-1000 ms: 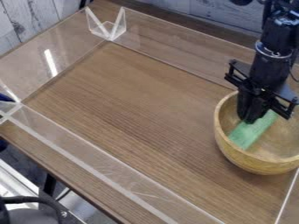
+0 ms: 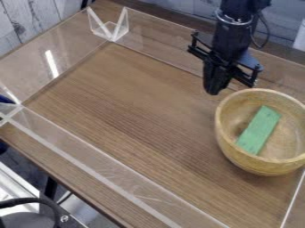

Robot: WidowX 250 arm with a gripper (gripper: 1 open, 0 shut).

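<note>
A green block (image 2: pixel 259 130) lies inside a tan round bowl (image 2: pixel 279 160) at the right of the table. My black gripper (image 2: pixel 212 87) hangs above and behind the bowl's upper left, apart from it. It is shut, and I see nothing between its fingers.
The wooden table (image 2: pixel 119 134) is clear across its middle and left. A clear plastic piece (image 2: pixel 110 25) stands at the back left. Clear panels run along the left and front edges, with black cables at the bottom left corner.
My gripper has risen out of the bowl and moved back and to the left. The green block has stayed in the bowl.
</note>
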